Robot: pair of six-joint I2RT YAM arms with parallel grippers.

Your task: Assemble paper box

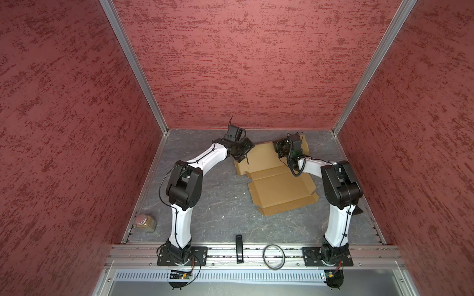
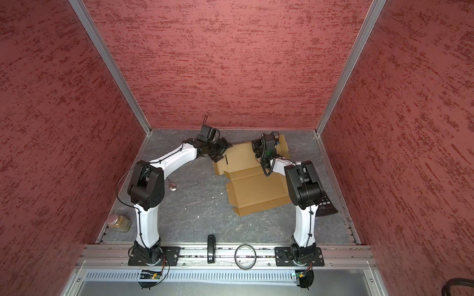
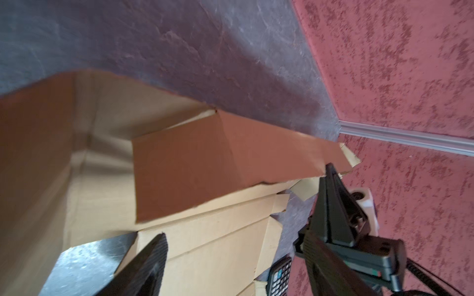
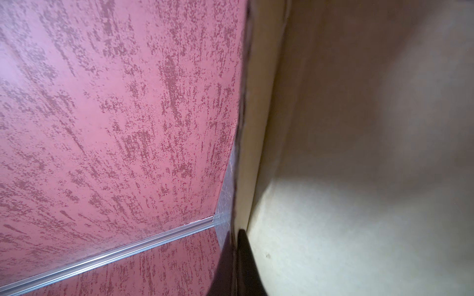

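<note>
A brown cardboard box blank point(image 1: 281, 190) lies partly folded on the table, its back half point(image 2: 239, 155) under both grippers. My left gripper point(image 1: 245, 150) is open over the back-left corner; in the left wrist view a raised flap point(image 3: 182, 162) stands ahead of its fingers, with nothing clearly between them. My right gripper point(image 1: 278, 148) is shut at the blank's back edge; in the right wrist view its fingertips meet on the edge of a cardboard wall point(image 4: 251, 148), and whether that edge is held between them is unclear.
A jar point(image 1: 146, 223) stands at the front left. A calculator point(image 2: 325, 204) lies right of the right arm. The table is clear in front of the blank. Red walls enclose the workspace.
</note>
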